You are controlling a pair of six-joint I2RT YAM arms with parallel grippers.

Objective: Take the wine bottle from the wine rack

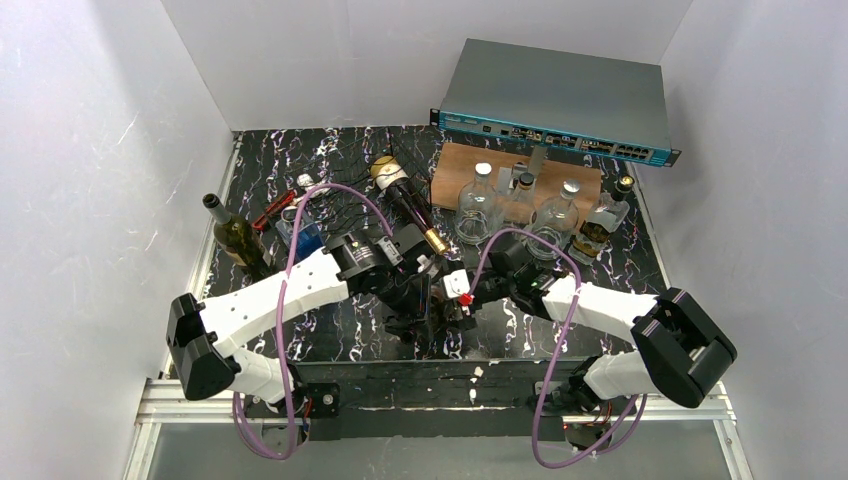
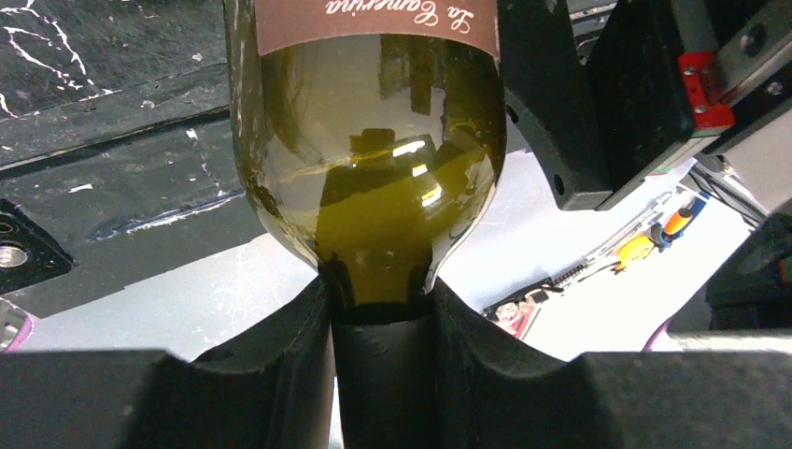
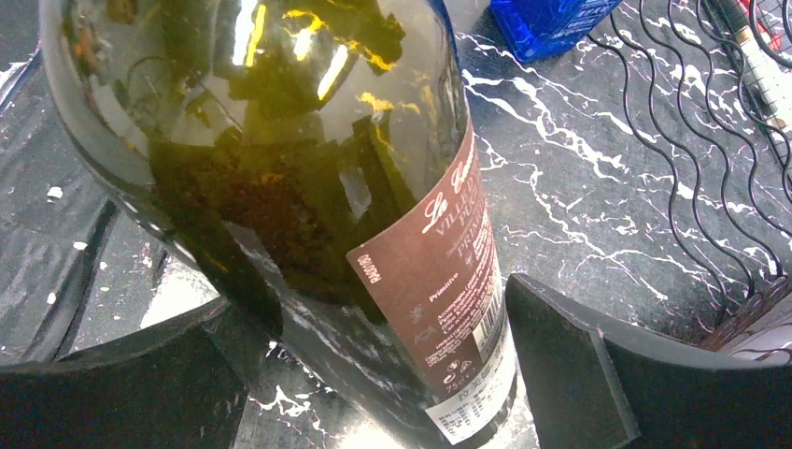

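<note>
A dark green wine bottle with a brown label [image 2: 374, 19] is held by its black-wrapped neck [image 2: 385, 374] in my left gripper, which is shut on it. In the right wrist view the same bottle [image 3: 308, 187] slants across the picture, lying between the spread fingers of my open right gripper. Whether either right finger touches the glass, I cannot tell. From above, both grippers meet near the front centre, and the arms mostly cover the bottle. Behind them is the black wire wine rack [image 1: 345, 185], with another dark bottle [image 1: 410, 205] lying on it.
A green bottle [image 1: 238, 238] stands at the left, near a blue bottle [image 1: 308, 238]. Several clear bottles occupy the right side around a wooden board [image 1: 450, 180], beneath a grey rack unit [image 1: 560, 90]. Marble counter right of centre front is free.
</note>
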